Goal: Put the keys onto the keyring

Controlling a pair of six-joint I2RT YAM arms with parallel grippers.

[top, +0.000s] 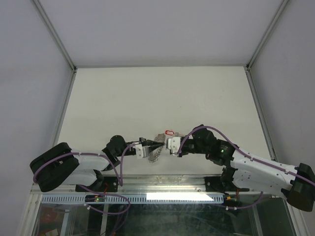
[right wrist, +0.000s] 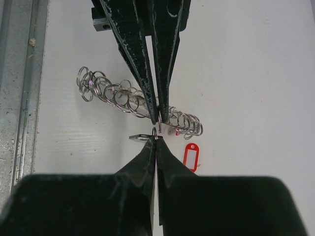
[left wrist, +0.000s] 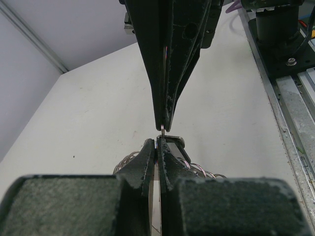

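My left gripper [top: 163, 143] and right gripper [top: 168, 143] meet tip to tip, low over the table. In the right wrist view, a thin wire end [right wrist: 160, 126] pokes out from the shut left fingers [right wrist: 142, 83], and a small wire loop [right wrist: 154, 132] rises from the shut right fingertips. A thin bit of metal [left wrist: 162, 131] bridges the tips in the left wrist view. Close behind them is a flat metal piece [left wrist: 175, 142], perhaps a key, its far part [right wrist: 141, 137] showing past my right fingertips. Whether the wires are linked cannot be seen.
Below the grippers lies a long heap of coiled wire rings [right wrist: 123, 96] on the white table [top: 123, 98]. A red tag frame [right wrist: 191, 156] lies beside it. The table behind is bare; a metal rail [top: 162, 182] runs along the front edge.
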